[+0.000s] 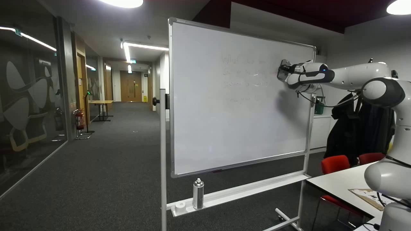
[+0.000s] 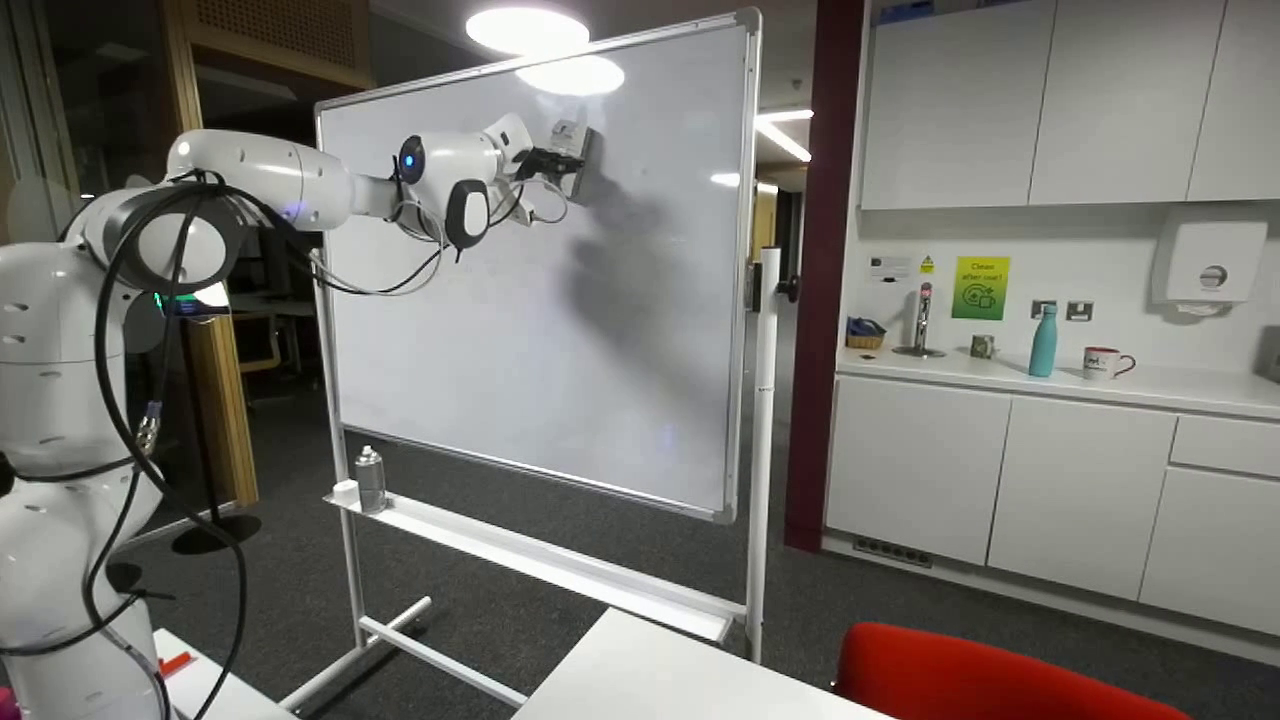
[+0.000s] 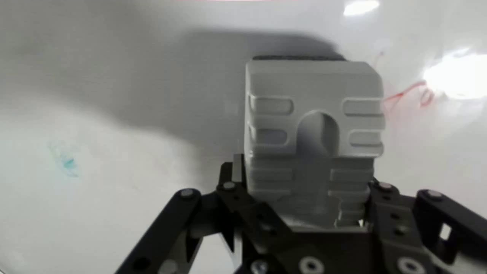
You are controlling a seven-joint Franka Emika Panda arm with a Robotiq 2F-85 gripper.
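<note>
A grey whiteboard eraser (image 3: 274, 82) fills the middle of the wrist view, with my gripper shut on its lower part. Black fingers (image 3: 233, 178) press on its two sides. The eraser (image 1: 283, 70) is up against the whiteboard (image 1: 231, 127), near its upper right in exterior view 1; whether its pad touches all over cannot be told. Faint handwriting (image 1: 244, 79) runs in several lines to the left of the eraser. Beside the eraser in the wrist view is a red scribble (image 3: 408, 93), and a small blue-green smudge (image 3: 68, 163) shows at the left.
On the board's lower tray (image 1: 239, 193) stand a silver spray can (image 1: 198, 194) and a small white object (image 1: 179, 208). White tables (image 2: 696, 672) and red chairs (image 1: 335, 164) are close to the board's base. The board's lower half is unobstructed.
</note>
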